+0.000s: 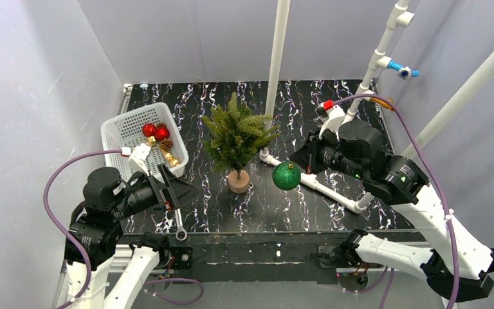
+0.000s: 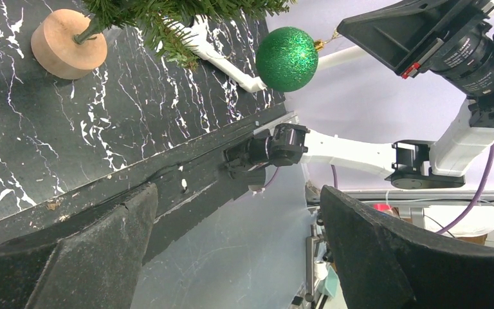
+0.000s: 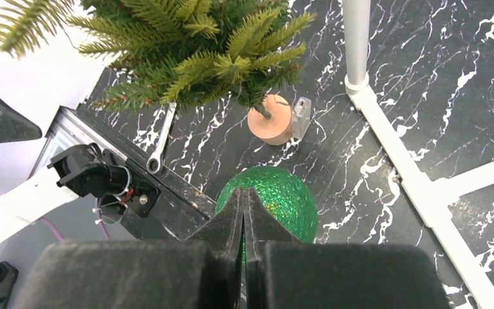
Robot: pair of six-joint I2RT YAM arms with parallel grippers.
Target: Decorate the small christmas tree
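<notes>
A small green Christmas tree (image 1: 238, 135) stands upright on a round wooden base (image 1: 238, 181) in the middle of the table. To its right, my right gripper (image 1: 293, 158) is shut on the thin gold hanger of a glittery green ball (image 1: 287, 176). In the left wrist view the green ball (image 2: 287, 59) hangs just off the fingertips by that hanger. The ball is clear of the branches. In the right wrist view the shut fingertips (image 3: 238, 212) partly cover the ball (image 3: 296, 199). My left gripper stays open and empty, front left of the tree.
At the left a white basket (image 1: 112, 132) holds red balls (image 1: 161, 133), a pinecone (image 1: 166, 145) and gold ornaments (image 1: 173, 158). A wrench (image 1: 181, 225) lies near the front edge. White pipes (image 1: 334, 196) run along the table right of the tree.
</notes>
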